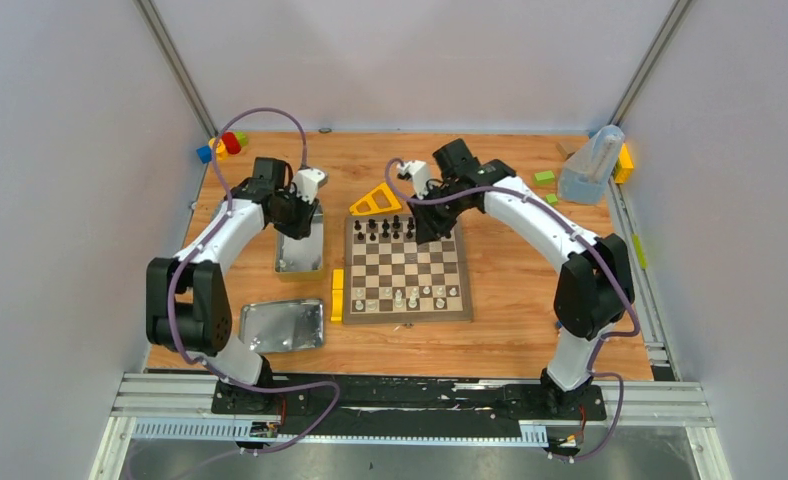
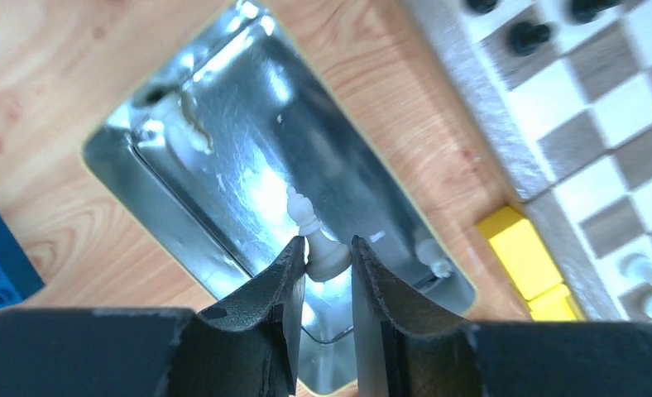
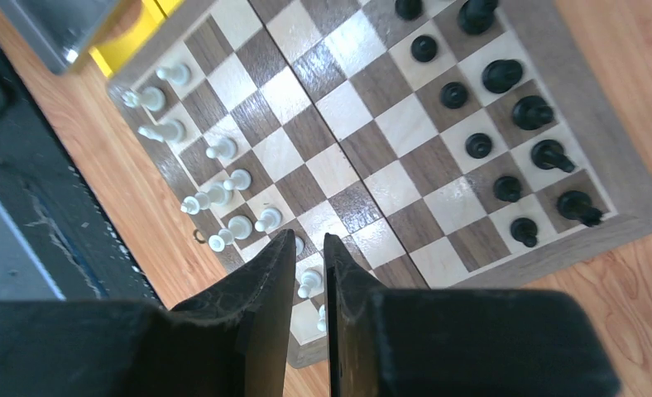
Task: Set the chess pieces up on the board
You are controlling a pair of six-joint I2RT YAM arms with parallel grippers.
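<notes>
My left gripper (image 1: 304,228) is over the metal box (image 1: 300,262), shut on a white chess piece (image 2: 323,260). The box (image 2: 265,141) holds another white piece (image 2: 430,256) at one end and a pale piece (image 2: 190,120) at the other. My right gripper (image 1: 428,232) hangs above the far right of the chessboard (image 1: 406,316); in the right wrist view its fingertips are close together, nothing visible between them. Black pieces (image 3: 529,114) stand in rows along one side of the board, white pieces (image 3: 167,132) along the opposite side.
An empty silver tray (image 1: 282,325) lies at front left, yellow blocks (image 1: 337,295) beside the board, a yellow triangle (image 1: 374,202) behind it. Coloured blocks are in the back left corner; a plastic container (image 1: 588,170) stands at back right. The table right of the board is mostly clear.
</notes>
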